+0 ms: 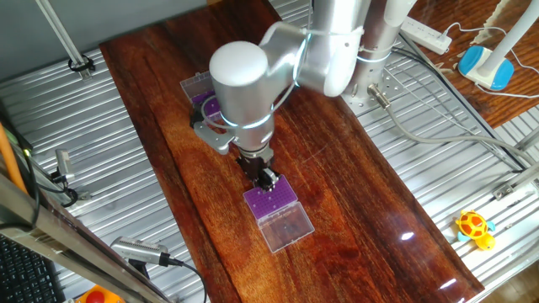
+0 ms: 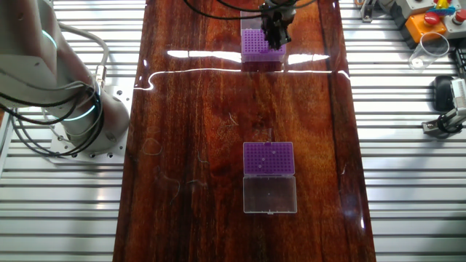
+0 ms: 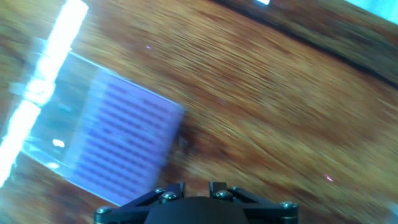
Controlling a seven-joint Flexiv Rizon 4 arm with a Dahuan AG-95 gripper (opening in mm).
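Note:
My gripper (image 1: pixel 268 180) is over the far edge of a purple rack (image 1: pixel 271 200) in a clear box in exterior view 1. Exterior view 2 has the gripper (image 2: pixel 277 36) in front of that same purple rack (image 2: pixel 256 45). A few pale specks dot the rack. Its clear lid (image 1: pixel 286 229) lies folded open beside it. In the blurred wrist view, the dark fingers (image 3: pixel 176 190) stand a little apart at the bottom edge, and a purple rack (image 3: pixel 124 137) shows to their upper left. Whether something small sits between the fingertips is unclear.
A second purple rack (image 2: pixel 269 159) with pale specks and an open clear lid (image 2: pixel 270 195) lies at the other end of the wooden table (image 2: pixel 182 182). Bare wood separates the two boxes. A clear cup (image 2: pixel 428 51) stands off the table's right side in exterior view 2.

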